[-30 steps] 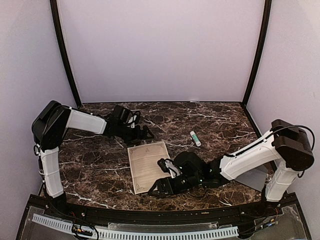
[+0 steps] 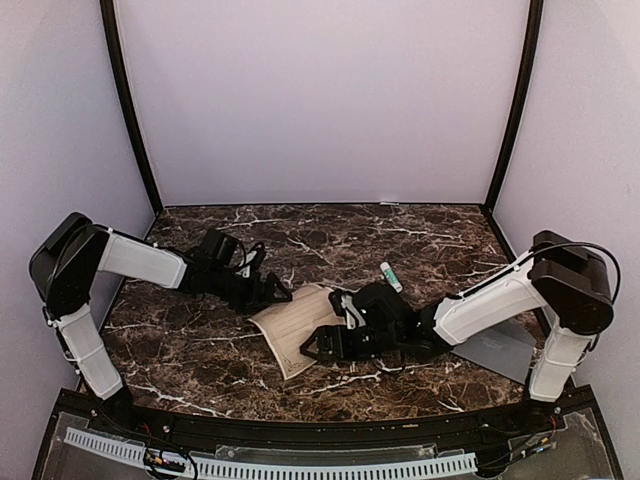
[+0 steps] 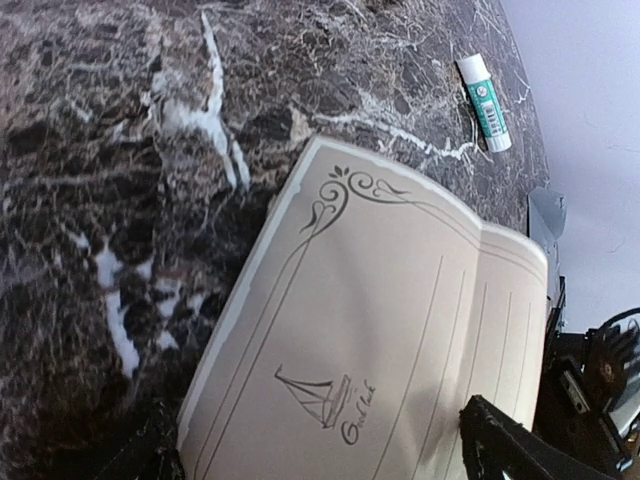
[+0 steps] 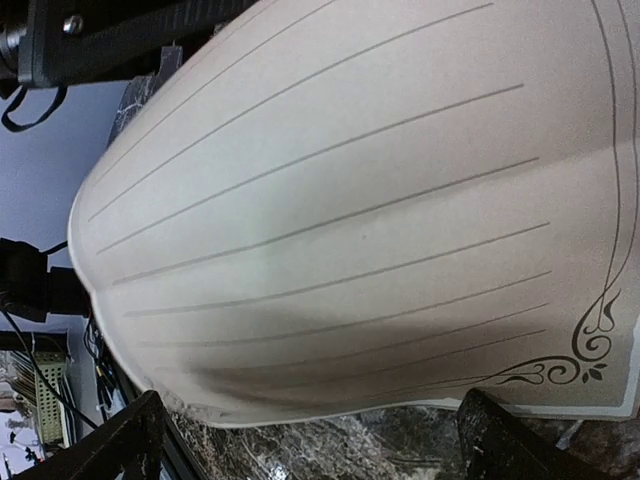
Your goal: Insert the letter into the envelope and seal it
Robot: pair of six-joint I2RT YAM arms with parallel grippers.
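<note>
The letter (image 2: pixel 290 328), a cream lined sheet with scroll corners, lies in the middle of the table and bows upward. In the left wrist view, its printed sailboat end (image 3: pixel 335 390) shows between the spread fingers. My left gripper (image 2: pixel 278 292) stands open at the sheet's far end. At its near right edge my right gripper (image 2: pixel 318 347) is also open, and the right wrist view shows the curved lined face (image 4: pixel 330 230) close up above its wide-apart fingers. A flat grey piece (image 2: pixel 498 350), possibly the envelope, is partly hidden under the right arm.
A white and teal glue stick (image 2: pixel 391 277) lies on the table behind the right gripper. The marbled table (image 2: pixel 190 350) is clear on the left and along the back.
The letter lay flat and is now bowed and skewed. My left gripper has moved left and nearer, over the sheet's far end; the right one has moved slightly away from the front edge.
</note>
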